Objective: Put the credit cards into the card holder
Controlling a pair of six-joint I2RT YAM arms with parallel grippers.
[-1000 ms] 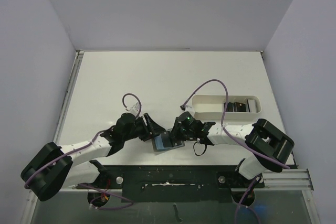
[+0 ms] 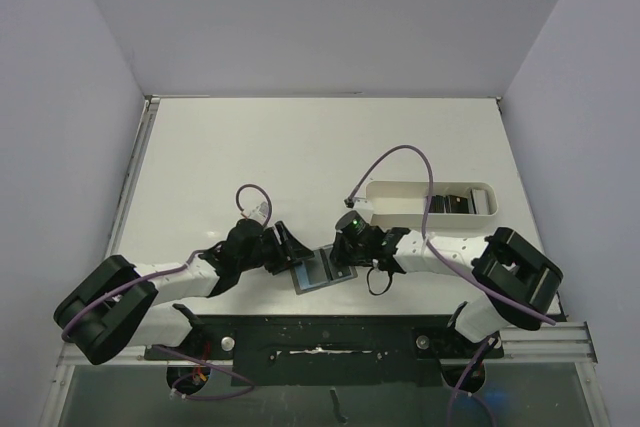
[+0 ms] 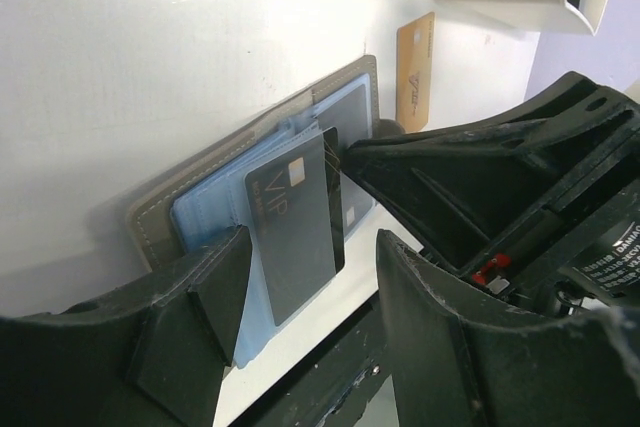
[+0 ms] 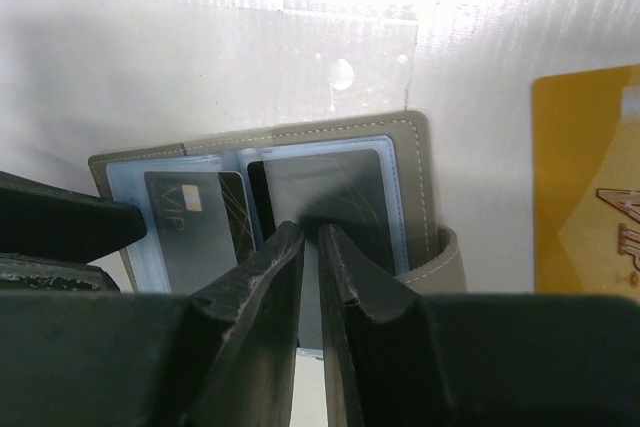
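The open card holder (image 3: 160, 197) lies on the table between the grippers, with clear blue sleeves. A grey VIP card (image 4: 191, 237) sits in its left sleeve; a grey card (image 4: 330, 182) is in the right sleeve. My left gripper is open at the holder's left end, its fingers either side of the VIP card's sleeve. My right gripper is over the right section, fingertips close together with a narrow gap; whether anything thin is between them cannot be told.
A gold card (image 4: 585, 177) lies right of the holder. A white box (image 2: 400, 191) with dark cards stands at the back right. The table's back and left are clear.
The left arm has shifted slightly over the last second, toward the front edge. The right arm shows small shifts around the holder's right part.
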